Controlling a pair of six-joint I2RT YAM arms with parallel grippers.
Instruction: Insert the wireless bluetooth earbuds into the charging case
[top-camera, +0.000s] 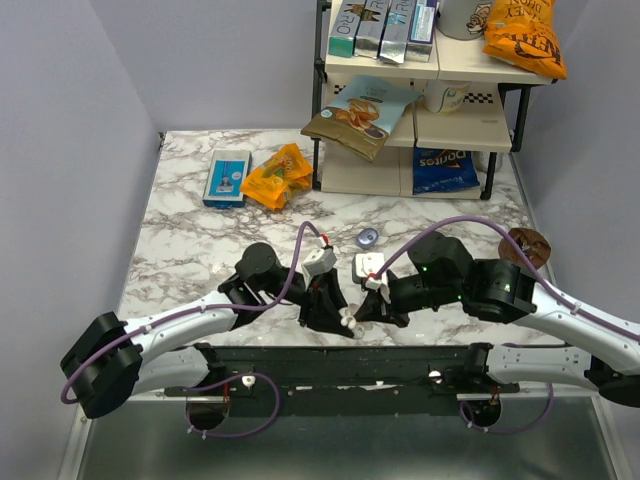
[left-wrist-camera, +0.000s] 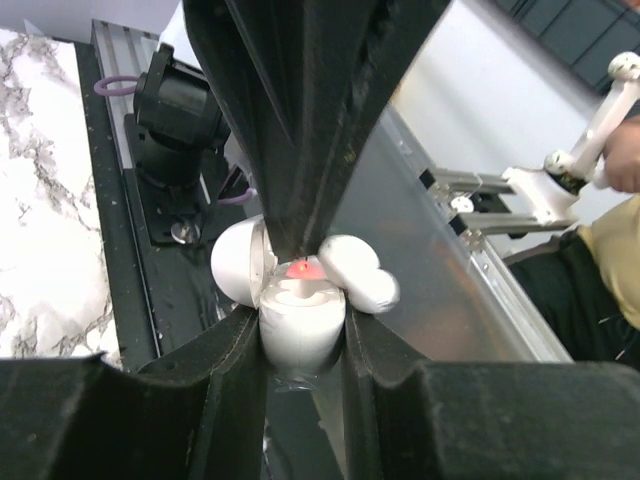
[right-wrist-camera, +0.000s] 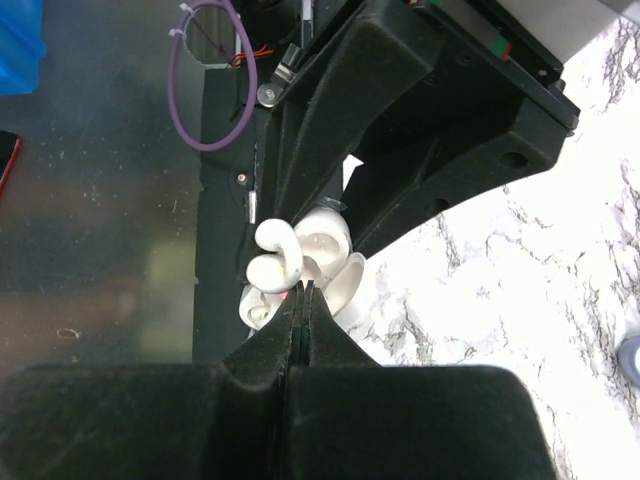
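The white charging case (left-wrist-camera: 302, 325) is held in my left gripper, which is shut on it over the table's front edge. White earbud pieces (left-wrist-camera: 240, 262) sit at its open top, with a spot of red between them. My right gripper is shut, its black tips against the white pieces; in the left wrist view its fingertips press down just above the case. I cannot tell whether each earbud is seated in its slot.
A small blue-grey round object (top-camera: 367, 238) lies on the marble table (top-camera: 180, 260) behind the grippers. A blue box, snack bags and a shelf (top-camera: 350, 175) stand at the back. A brown round item is at the right.
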